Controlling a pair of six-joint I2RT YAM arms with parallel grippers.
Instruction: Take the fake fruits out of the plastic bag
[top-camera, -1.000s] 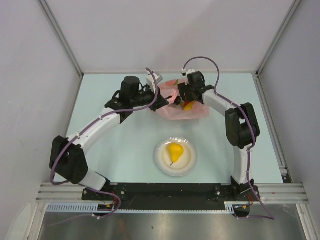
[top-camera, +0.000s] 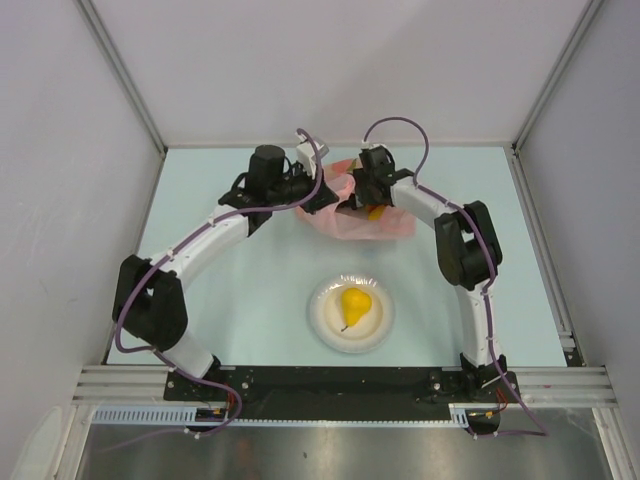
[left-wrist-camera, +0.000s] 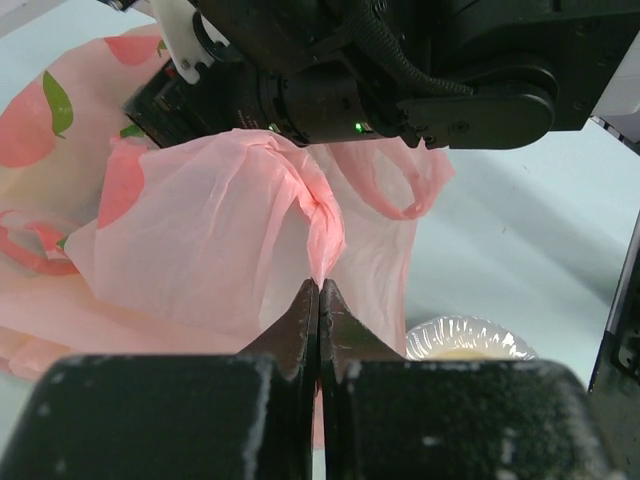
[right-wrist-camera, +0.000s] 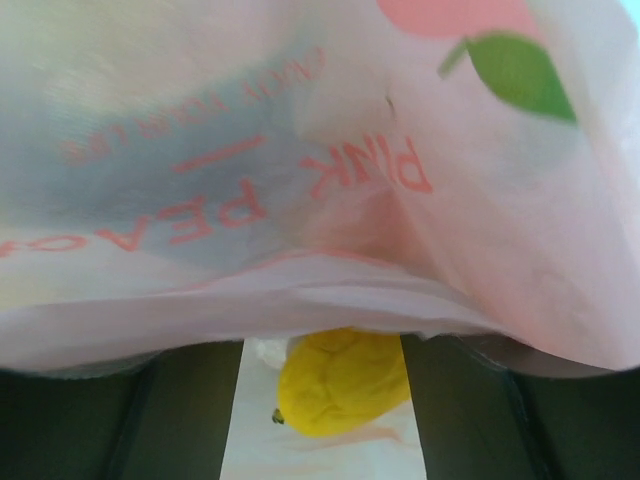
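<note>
The pink plastic bag (top-camera: 372, 228) lies at the back of the table. My left gripper is shut on a gathered piece of its edge, and the film rises taut from the fingertips. Inside the bag, my right gripper stands open with a yellow fruit (right-wrist-camera: 340, 385) showing in the gap between its fingers; whether both touch it I cannot tell. Printed bag film hangs over the upper part of the right wrist view and hides much of the inside. From above, a bit of yellow fruit (top-camera: 376, 212) shows under the right arm.
A clear plate (top-camera: 325, 335) with a yellow pear (top-camera: 356, 304) on it stands in front of the bag. Pale blue table lies bare on both sides of the plate. Both arms come close together over the bag.
My right gripper has moved left and deeper over the bag, covering more of the fruit. The left gripper has shifted slightly, still at the bag's edge. The pear has rolled a little on the plate.
</note>
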